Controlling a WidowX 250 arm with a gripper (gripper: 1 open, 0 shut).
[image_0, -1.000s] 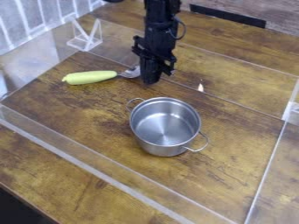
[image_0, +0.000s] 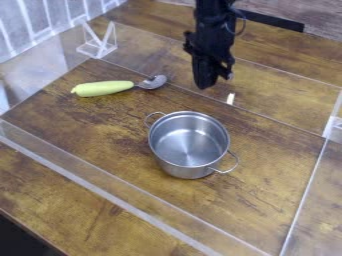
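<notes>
My gripper (image_0: 206, 74) hangs above the wooden table at the upper middle, shut, with nothing visible between its fingers. Left of it and lower lies a metal spoon with a pale yellow-green handle. A steel pot (image_0: 190, 146) with two wire handles stands in the centre, below the gripper in the view.
Clear plastic walls (image_0: 54, 160) border the work area. The wood to the right of the pot and at the lower left is clear. A small white strip (image_0: 231, 99) shows right of the gripper.
My gripper has risen and moved right, away from beside the spoon, over the last second. The pot and spoon look unmoved.
</notes>
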